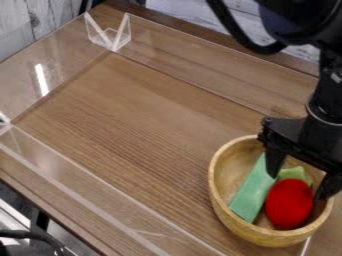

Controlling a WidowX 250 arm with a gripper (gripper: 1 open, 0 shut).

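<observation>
My black gripper [299, 158] hangs at the right over a wooden bowl [227, 215], open, its fingers reaching down to the bowl's back. Inside the bowl lie a red round object [289, 205], a long light green block [251, 190] and a smaller green piece partly behind the red one and under the gripper.
The wooden table [120, 120] is mostly clear to the left and back. A small clear V-shaped stand [110, 32] is at the back left. The table's edge runs along the lower left.
</observation>
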